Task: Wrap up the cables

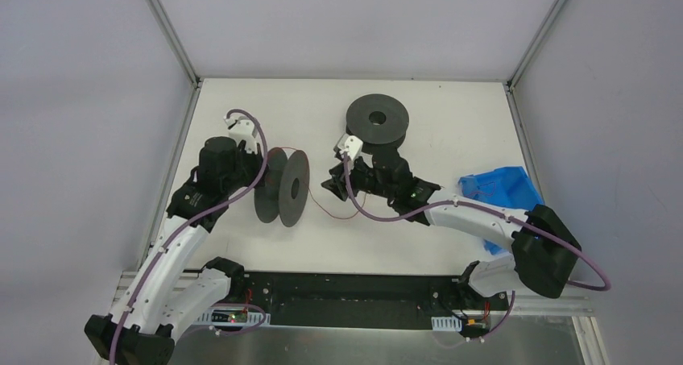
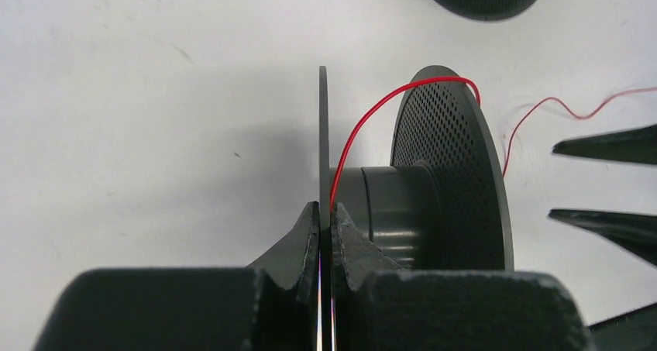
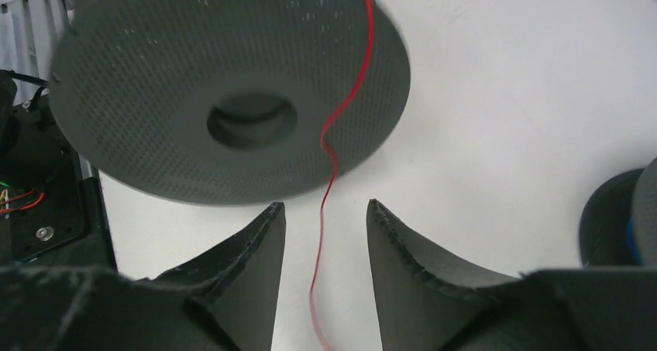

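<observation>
The grey spool [image 1: 295, 189] stands on its flanges' edges at the table's left. My left gripper is shut on the thin rim of the spool's left flange [image 2: 324, 134]. A red cable [image 2: 372, 112] rises from the core, passes over the right flange [image 2: 496, 204] and trails across the table. To the right of the spool is my right gripper, open, its fingers [image 3: 259, 246] apart with nothing gripped. In the right wrist view, the cable [image 3: 318, 266] shows through the gap between them, apparently beyond; the cable's end is not visible.
A second dark spool [image 1: 377, 119] lies flat at the back centre. At the right edge is a blue bin [image 1: 515, 189], partly hidden by the right arm. The front-middle and back-left of the white table [image 1: 322, 248] are clear.
</observation>
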